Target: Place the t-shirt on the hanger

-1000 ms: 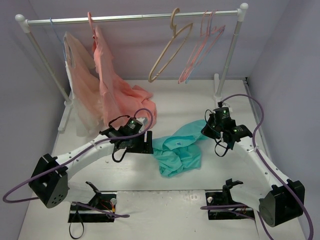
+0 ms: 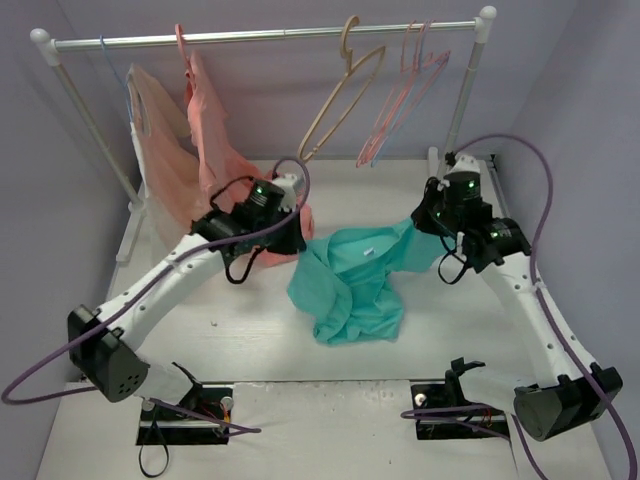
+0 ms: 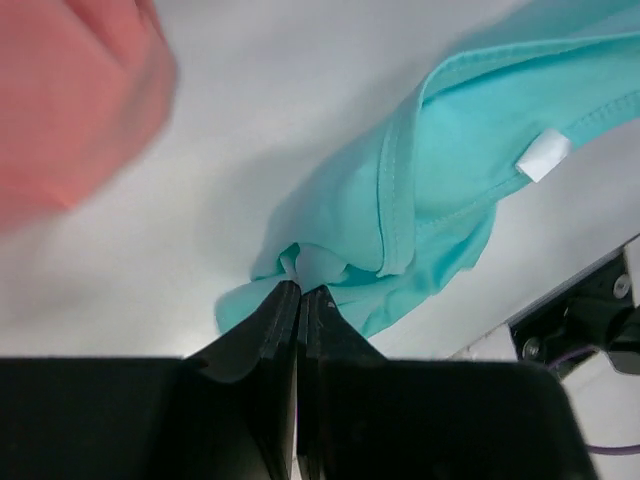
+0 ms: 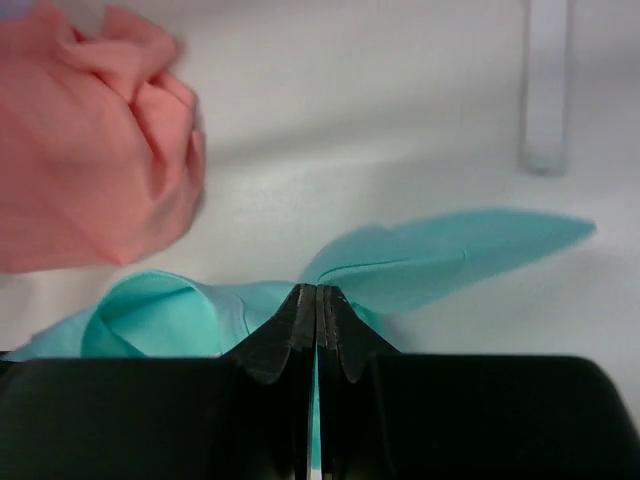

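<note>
Between my two arms the teal t-shirt (image 2: 365, 270) is drawn up at its upper part, its lower folds bunched toward the front of the table. My left gripper (image 2: 302, 245) is shut on the shirt's left part; in the left wrist view the cloth (image 3: 350, 210) gathers at the fingertips. The right gripper is shut on the shirt too, a flap of teal cloth (image 4: 470, 250) sticking out beyond its tips. A tan hanger (image 2: 335, 105), empty, hangs from the rail above and behind the shirt.
Across the back runs a metal rail (image 2: 265, 34). Salmon garments (image 2: 215, 140) hang at the left, close behind my left arm. Empty pink and blue hangers (image 2: 395, 100) hang at the right. Bare table (image 2: 250, 340) lies at the front left.
Both grippers have risen and moved back toward the rail, the right one also a little to the right. The shirt has been pulled up and spread between them.
</note>
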